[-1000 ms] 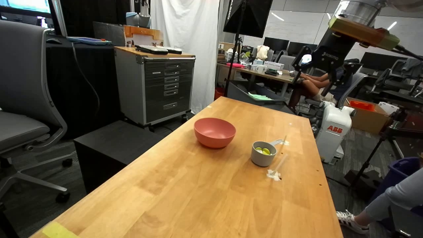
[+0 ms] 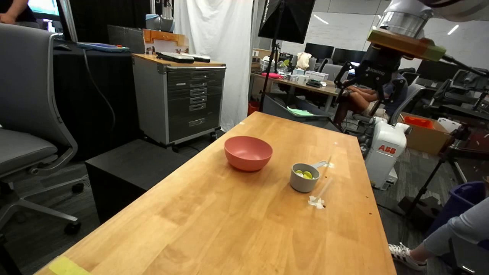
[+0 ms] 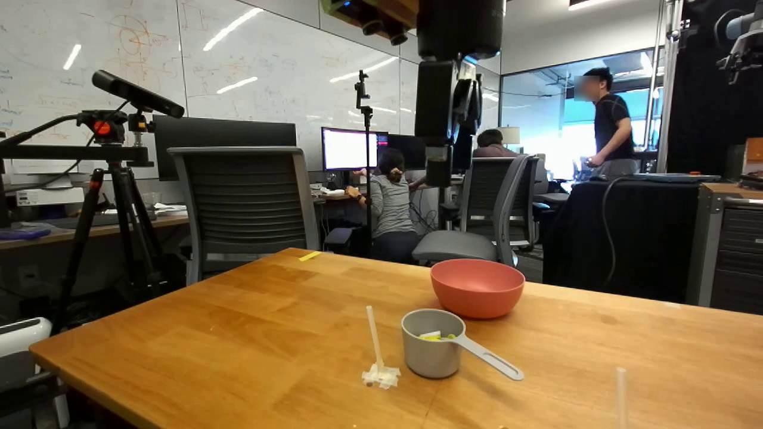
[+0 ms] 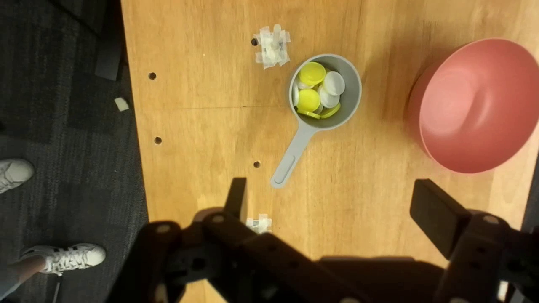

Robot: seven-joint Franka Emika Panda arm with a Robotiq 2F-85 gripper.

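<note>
A grey measuring cup stands upright on the wooden table, holding several yellow and white discs. Its handle points down and left in the wrist view, toward my gripper. The fingers are wide apart with only bare tabletop seen between them. To the cup's right in that view sits an empty red bowl; the two do not touch. Exterior view 1 has the gripper high above the far right part of the table, clear of both the cup and the bowl.
Two thin translucent sticks rise from the table near the cup, one stick fixed by white tape and another stick nearer the camera. Small holes dot the table by its edge. Much of the tabletop is bare.
My gripper has shifted slightly left in exterior view 1 and turned from a slant to point more nearly straight down. The cup and bowl have stayed put.
</note>
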